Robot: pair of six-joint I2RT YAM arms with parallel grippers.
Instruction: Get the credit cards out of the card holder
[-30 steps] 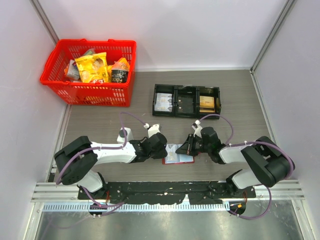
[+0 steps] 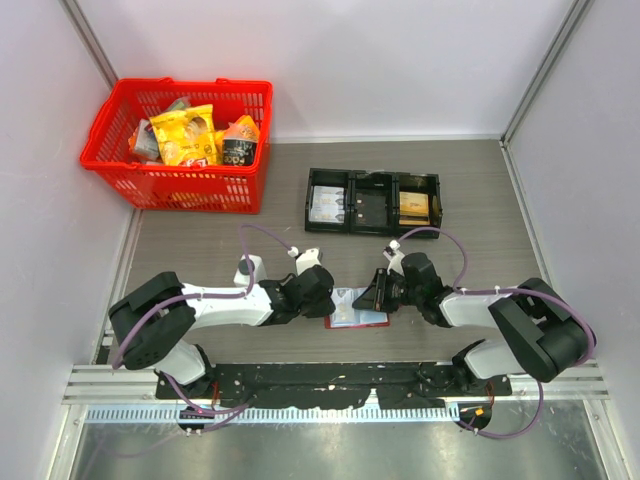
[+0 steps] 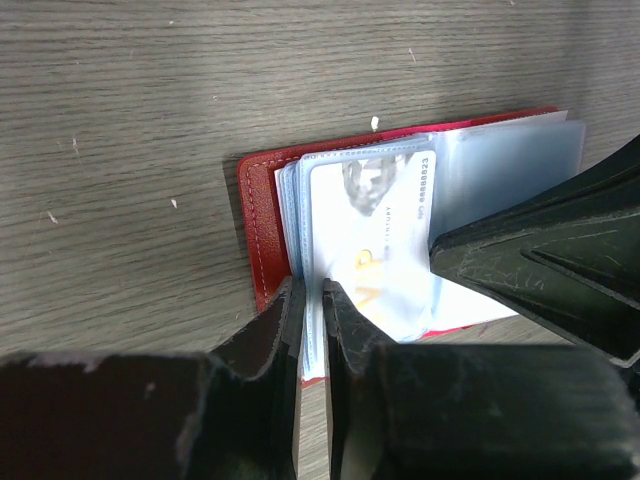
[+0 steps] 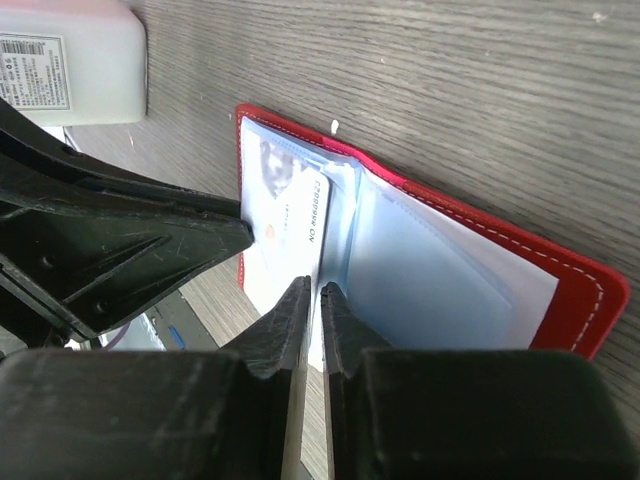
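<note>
The red card holder [image 2: 355,321] lies open at the front middle, its clear sleeves holding a white card [image 3: 372,240] with printed numbers. My left gripper is shut on the left edge of the sleeves and holder's pages. My right gripper reaches over the holder from the right, its fingertips at the edge of the white card [image 4: 298,220]; whether they are fully closed on it is hard to tell.
A red basket [image 2: 180,180] of snack bags stands back left. A black compartment tray [image 2: 372,205] sits at the back centre. A white bottle [image 4: 80,70] stands just left of the holder. Bare table lies at right.
My right gripper has shifted very slightly over the holder, with its arm. My left gripper stays where it was.
</note>
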